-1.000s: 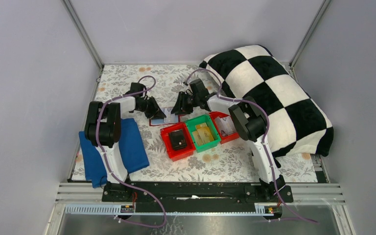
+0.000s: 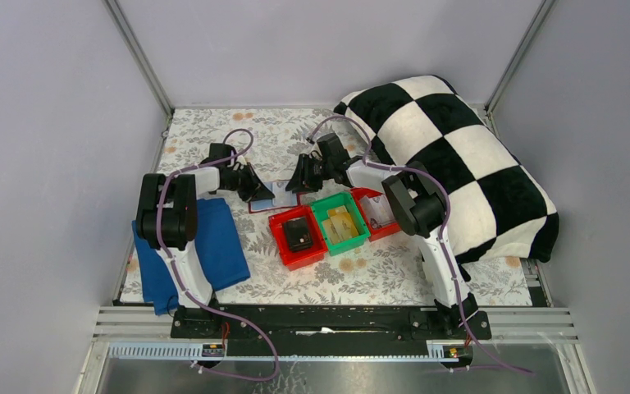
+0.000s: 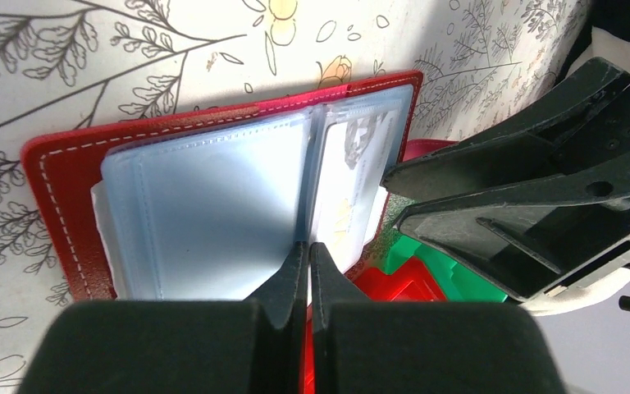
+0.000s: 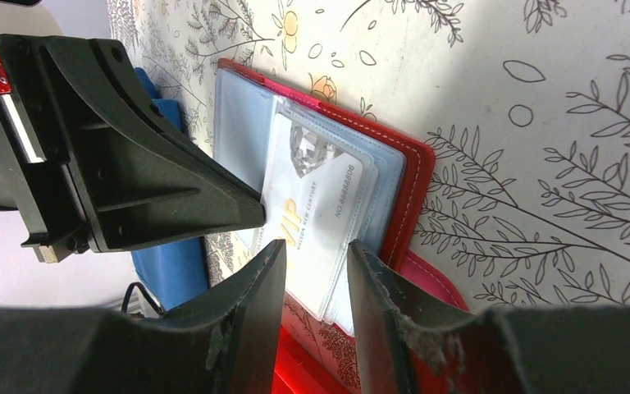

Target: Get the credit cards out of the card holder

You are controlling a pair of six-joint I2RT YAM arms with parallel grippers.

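The red card holder (image 3: 71, 205) lies opened out on the patterned cloth, with clear bluish sleeves (image 3: 213, 197) on both halves. A white card (image 4: 312, 197) with gold lettering shows in the right half; how far it sits inside its sleeve is hard to tell. Over the near edge of the holder, by the fold, my left gripper is shut, with nothing visible between its fingertips. My right gripper is open at the right half, its fingertips apart around the card's lower right part and the sleeve edge.
In front of the holder stand a red bin (image 2: 303, 258) with a dark item, a green bin (image 2: 359, 240) with yellowish cards, and another red bin (image 2: 388, 231). A folded blue cloth (image 2: 221, 246) lies left, a checkered cushion (image 2: 476, 164) right. Behind the holder, the table is clear.
My left gripper has shifted slightly to the left and toward the front. The holder has slid a little left as well. My right arm looks still.
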